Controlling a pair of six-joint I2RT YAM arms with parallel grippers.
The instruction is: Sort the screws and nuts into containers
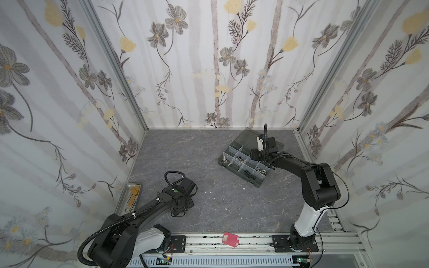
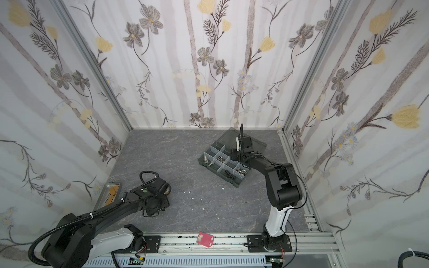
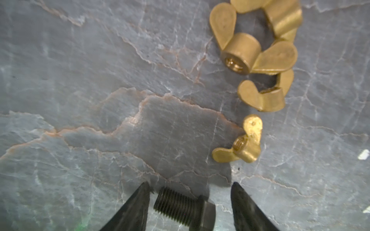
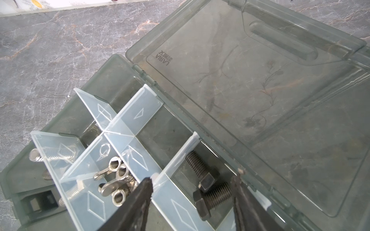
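Note:
A black hex bolt [image 3: 181, 206] lies on the table, low in the left wrist view. My left gripper is open above it, a finger to each side of the bolt; contact cannot be told. Several brass wing nuts [image 3: 246, 146] lie close by, some touching. My right gripper is open over the grey compartment box [image 4: 100, 73]. Two black bolts [image 4: 200, 169] in one compartment appear between its fingers, below them. Silver wing nuts [image 4: 115, 182] share another compartment, and silver screws [image 4: 57, 154] lie in a third.
The box's clear lid [image 4: 231, 77] lies open behind it. A metal tray [image 1: 138, 192] with yellow pieces stands at the table's left edge. White specks [image 1: 212, 198] dot the table, whose middle is otherwise clear. A pink item [image 1: 230, 239] rests on the front rail.

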